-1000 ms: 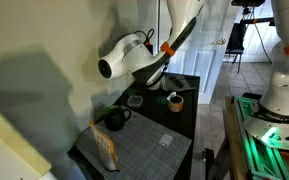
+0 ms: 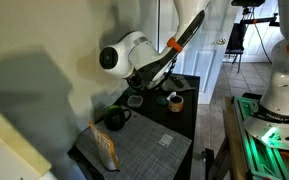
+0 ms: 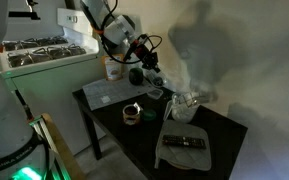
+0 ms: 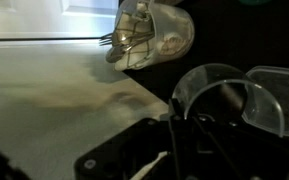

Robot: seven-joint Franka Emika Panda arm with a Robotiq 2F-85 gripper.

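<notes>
A clear cup [image 4: 227,98] with a round rim fills the lower middle of the wrist view. My gripper appears shut on the cup's near wall, though its transparent side makes the contact hard to see. In exterior view 2 the gripper [image 3: 149,48] hangs above the back of the dark table, close to the wall. A clear container [image 4: 284,88] lies on the table beside the cup in the wrist view; it also shows as a small clear container [image 2: 135,100] in exterior view 1.
A utensil holder [image 3: 181,108] with forks stands near the wall. Around the dark table [image 3: 219,124] are a black mug [image 2: 117,117], a brown jar [image 2: 176,103], a grey mat [image 2: 144,150] and a drying mat [image 3: 184,151] bearing a black remote control [image 3: 184,142].
The objects on the table look unmoved.
</notes>
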